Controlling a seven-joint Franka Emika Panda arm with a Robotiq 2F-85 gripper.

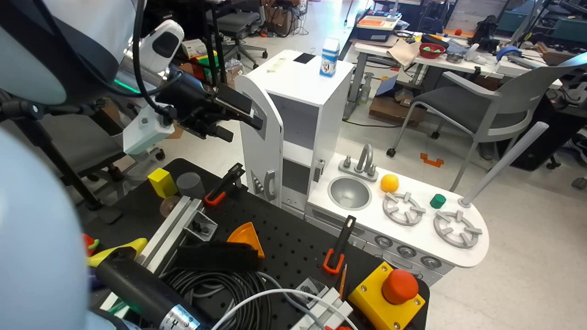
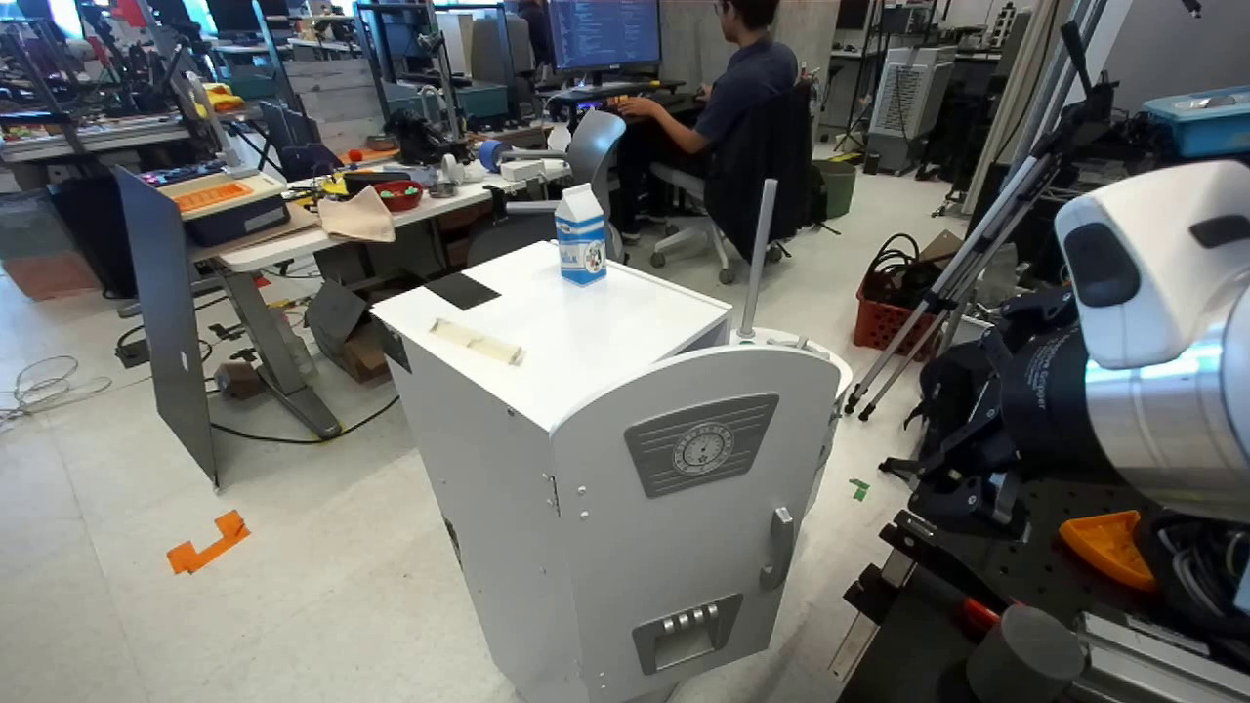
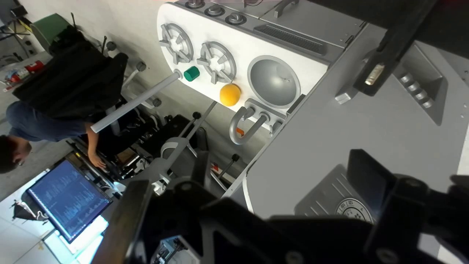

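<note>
My gripper (image 1: 240,127) is in the air at the outer face of the white toy fridge's door (image 1: 254,154). In the wrist view the gripper stands open, its dark fingers wide apart and nothing between them. Beyond them is the grey-looking door (image 3: 316,145) with its dial panel and handle; whether a finger touches it, I cannot tell. The door stands swung out, baring the shelves of the fridge (image 1: 336,104). On top of the fridge sits a blue-and-white milk carton (image 2: 581,240). An orange ball (image 3: 229,95) and a green cylinder (image 3: 191,73) rest on the toy stove counter.
A metallic sink (image 1: 350,192) with a faucet lies beside the fridge. In front is a black pegboard table (image 1: 291,242) crowded with clamps, cables and a yellow box with a red button (image 1: 399,286). An upright grey post (image 1: 503,165) rises from the counter's far end.
</note>
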